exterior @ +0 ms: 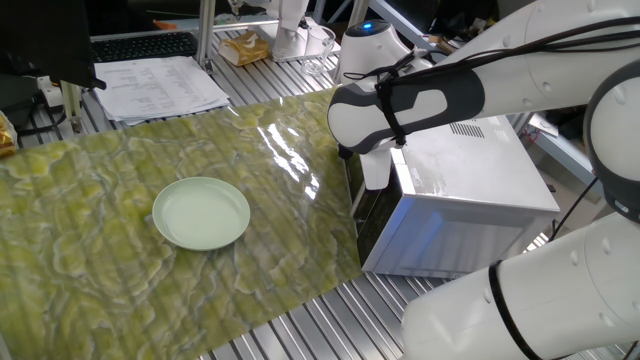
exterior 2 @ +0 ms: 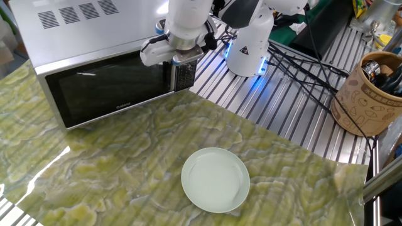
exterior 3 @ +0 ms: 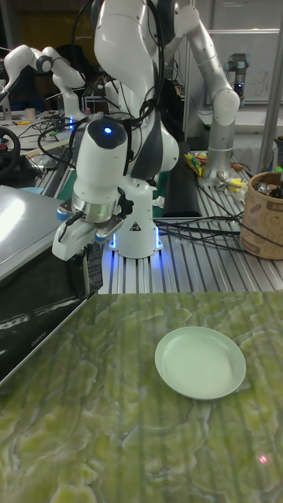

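Observation:
The microwave (exterior 2: 113, 88) has a dark glass door, shut as far as I can tell, and a control panel (exterior 2: 185, 74) at the door's right. In front of the top of its upright handle (exterior 2: 174, 76), my gripper (exterior 2: 179, 61) hangs with its white hand turned toward the door. From the side, the hand (exterior: 376, 169) is right at the microwave's front face. Its fingers are mostly hidden, so whether they are around the handle or apart from it does not show. A pale green plate (exterior: 201, 214) lies empty on the mat, well clear of the gripper.
A green marbled mat (exterior: 90, 250) covers the table in front of the microwave, bare except for the plate. A brown bucket (exterior 2: 367, 103) of tools stands at the right, past the arm's base (exterior 2: 249, 53). Papers (exterior: 160, 88) lie beyond the mat.

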